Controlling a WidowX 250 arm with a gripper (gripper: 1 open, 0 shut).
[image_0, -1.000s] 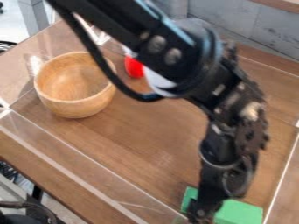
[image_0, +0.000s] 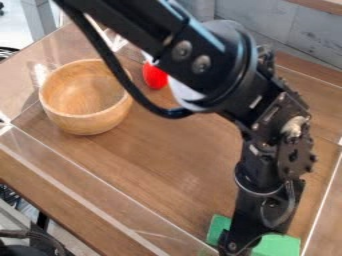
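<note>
A green block (image_0: 277, 245) lies on the wooden tabletop at the bottom right of the camera view. My gripper (image_0: 241, 240) points down over its left part, partly in front of it. The fingertips are small and dark, and I cannot tell whether they touch the block or how far apart they stand.
A wooden bowl (image_0: 83, 102) sits at the upper left. A red object (image_0: 154, 77) is partly hidden behind my arm. The middle of the tabletop (image_0: 160, 165) is clear. A grey panel (image_0: 294, 50) stands along the back.
The arm and gripper have shifted slightly and now appear sharper. The bowl and green block stay where they were.
</note>
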